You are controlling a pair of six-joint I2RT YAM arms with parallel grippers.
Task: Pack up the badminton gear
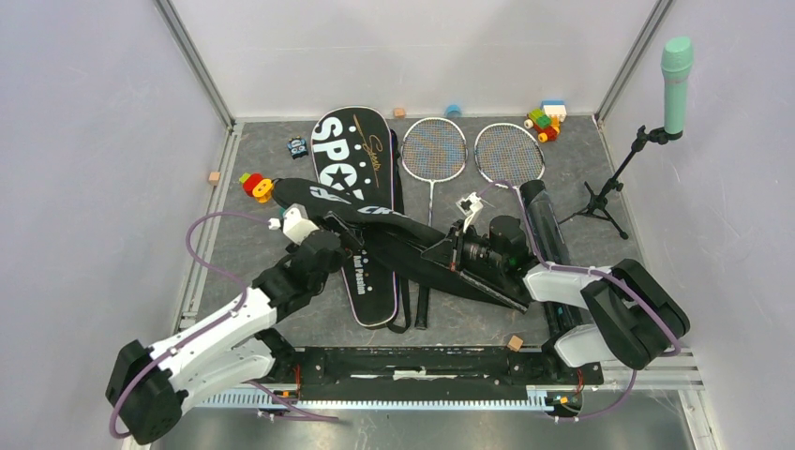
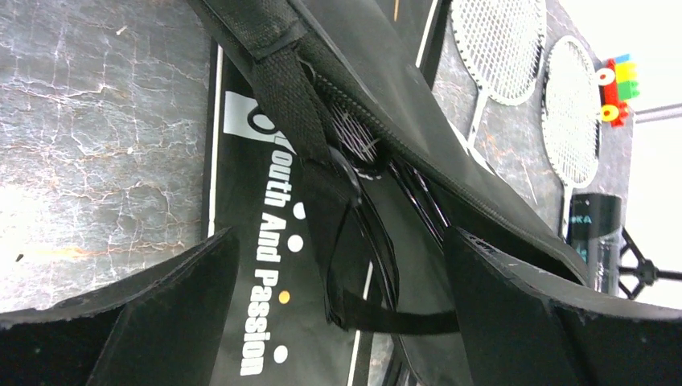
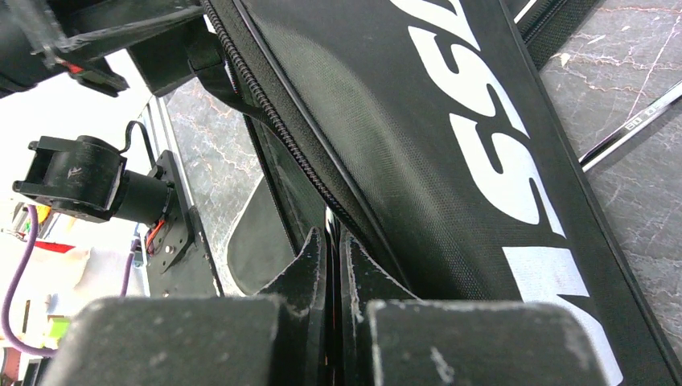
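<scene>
A black racket bag (image 1: 427, 272) with white lettering lies slantwise, its far end over another flat black bag (image 1: 369, 298) lettered in white. My right gripper (image 1: 457, 262) is shut on the thin shaft of a racket at the slanting bag's opening, and its fingers (image 3: 301, 277) close round it. Over the far part of the opening, my left gripper stands open, with a black strap (image 2: 326, 201) hanging between its fingers. Some netting, perhaps racket strings (image 2: 354, 137), shows inside the opening. Two rackets (image 1: 434, 150) (image 1: 509, 152) lie at the back.
A black tube (image 1: 544, 225) stretches beside the right arm. Toy blocks (image 1: 544, 122) sit at the back right, more toys (image 1: 256, 186) at the left. A tripod (image 1: 605, 192) with a green microphone stands at right. Floor is bare at front left.
</scene>
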